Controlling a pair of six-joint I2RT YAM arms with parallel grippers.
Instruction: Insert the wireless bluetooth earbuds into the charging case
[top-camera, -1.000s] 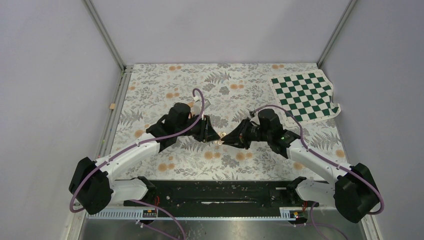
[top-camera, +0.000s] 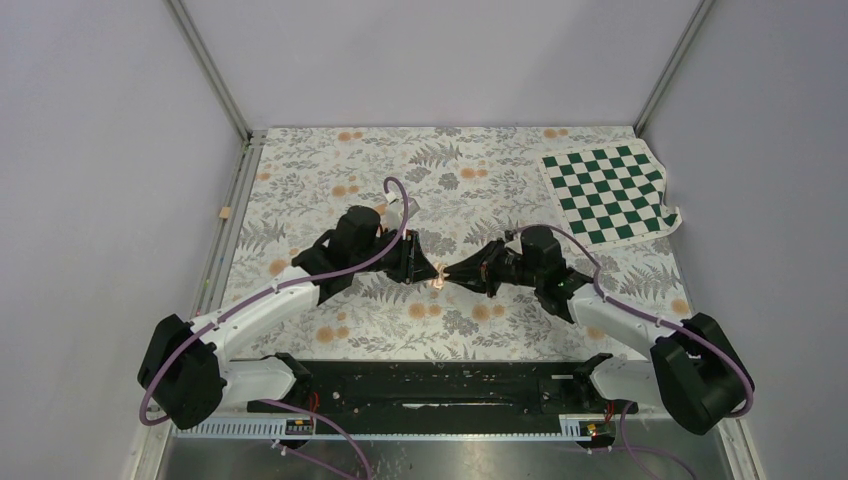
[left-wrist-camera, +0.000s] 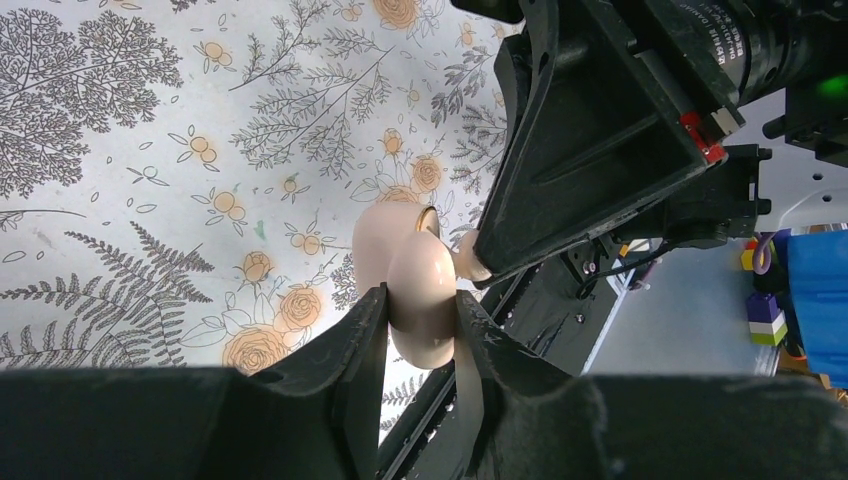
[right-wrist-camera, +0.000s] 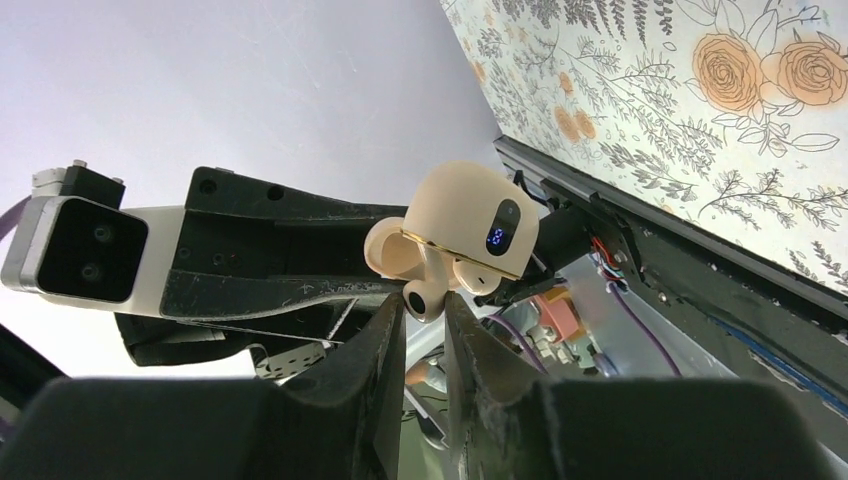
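In the middle of the top view my left gripper (top-camera: 430, 276) and right gripper (top-camera: 449, 274) face each other over the cream charging case (top-camera: 438, 282). The left wrist view shows my left gripper shut on the case (left-wrist-camera: 420, 270). In the right wrist view the case (right-wrist-camera: 468, 210), with a small lit display, has its lid open. A cream earbud (right-wrist-camera: 426, 298) with a dark spot is between the fingertips of my right gripper, against the case's opening. How deep it sits is hidden.
A green checkered mat (top-camera: 605, 190) lies at the back right of the floral table surface (top-camera: 450, 170). The table is otherwise clear around the arms. Its dark front edge (top-camera: 440, 380) runs below both grippers.
The right arm has shifted slightly, its wrist lower in the top view, and the cream pieces between the grippers sit slightly further left. The left arm has barely moved.
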